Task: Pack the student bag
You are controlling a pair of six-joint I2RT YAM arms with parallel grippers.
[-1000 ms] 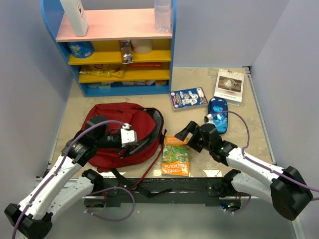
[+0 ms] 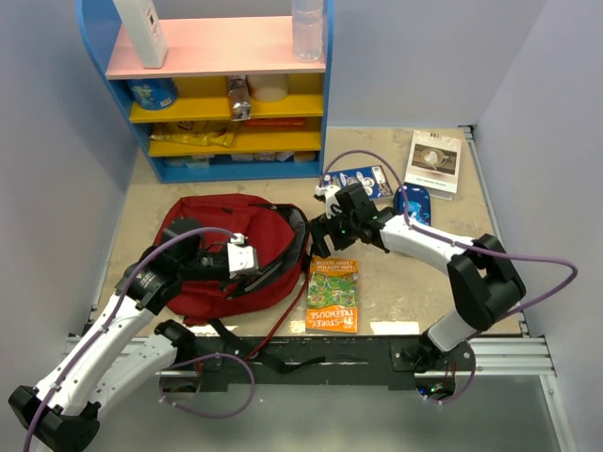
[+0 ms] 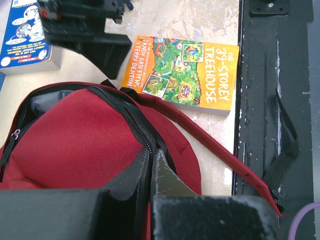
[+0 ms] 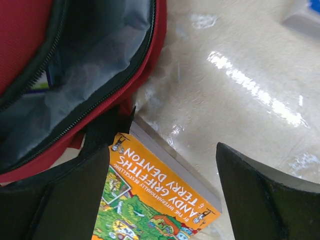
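Observation:
The red backpack (image 2: 212, 209) lies on its back at the table's left, its grey-lined mouth (image 4: 117, 37) partly open toward the right. My left gripper is shut on the black zipper edge (image 3: 132, 116) of that mouth. Just right of the opening, my right gripper (image 2: 320, 238) holds its fingers (image 4: 260, 195) apart, nothing gripped. Below it, the orange Treehouse book (image 2: 333, 297) lies flat beside the bag, its upper end between the fingers in the right wrist view but lower down. A blue-and-white book (image 2: 356, 183) and a blue case (image 2: 412, 204) rest farther back.
A white booklet (image 2: 433, 162) lies at the back right. The blue-framed shelf (image 2: 236, 171) stands behind the bag. A red strap (image 3: 225, 155) runs from the bag past the orange book to the front edge. Bare table shows right of that book.
My right gripper has moved left and toward the back, from over the orange book's upper right corner to beside the bag's mouth. The left arm and bag have stayed still.

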